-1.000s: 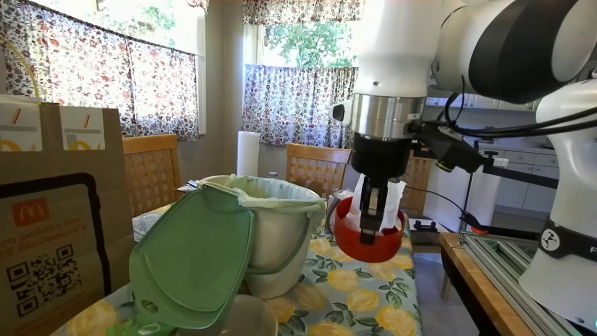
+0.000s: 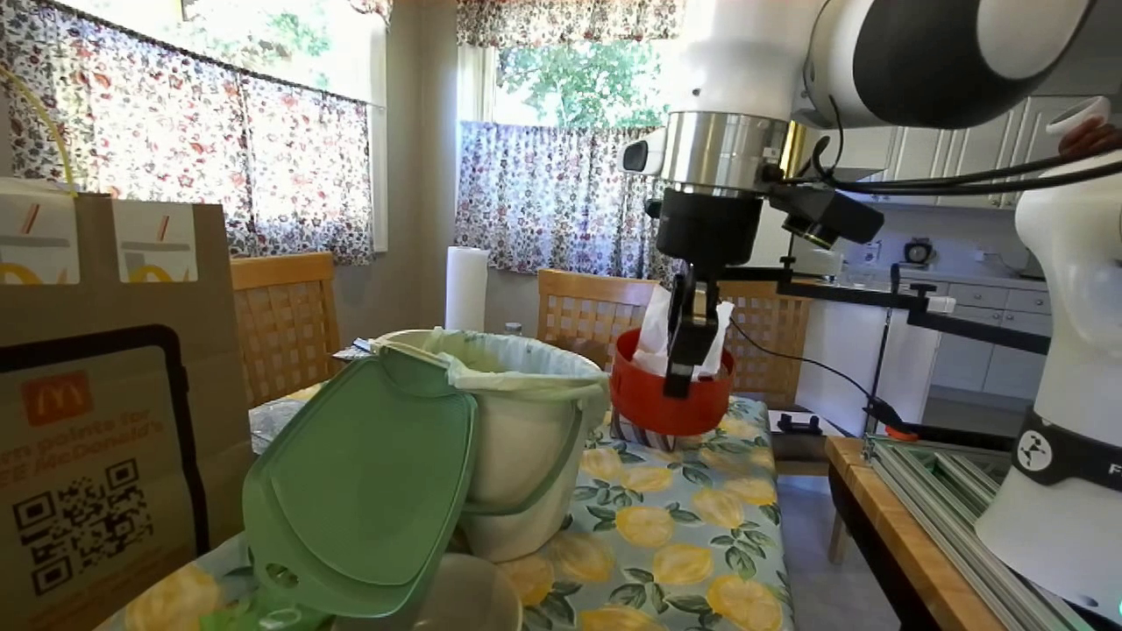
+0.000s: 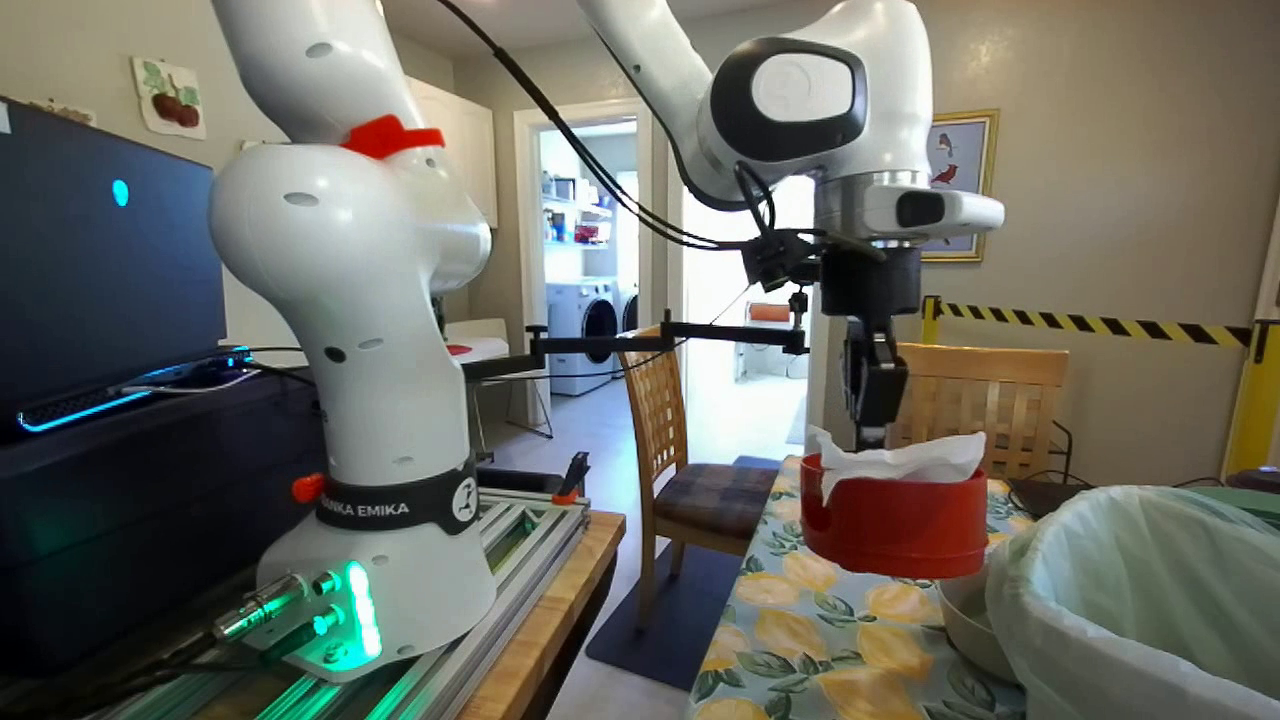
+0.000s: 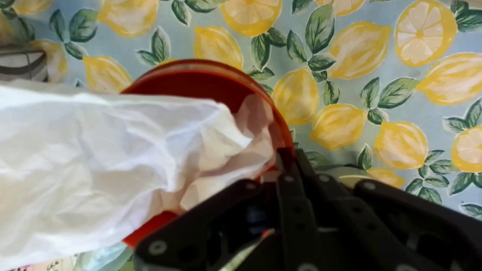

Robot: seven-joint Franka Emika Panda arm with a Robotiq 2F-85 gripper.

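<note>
A red round container (image 2: 670, 410) hangs above the lemon-print tablecloth, its wall gripped at the rim by my gripper (image 2: 678, 387). Crumpled white paper (image 3: 918, 460) sticks up out of it. From exterior view 2, the underside of the red container (image 3: 894, 528) appears clear of the table, and the gripper (image 3: 869, 434) points down at its edge. In the wrist view the gripper's fingers (image 4: 296, 198) are closed together at the container's right rim (image 4: 278, 118), while the white paper (image 4: 113, 153) covers much of the opening. Only the thin wall seems to be between the fingertips.
A white bin (image 2: 526, 463) with a pale green liner stands left of the container in exterior view 1. Its green lid (image 2: 363, 484) leans in front. A paper bag (image 2: 105, 421) is at far left. The tablecloth's near right part (image 2: 663, 536) is free.
My arm has risen and shifted slightly left in exterior view 1, carrying the red container and its paper up with it. The bin and lid have stayed put.
</note>
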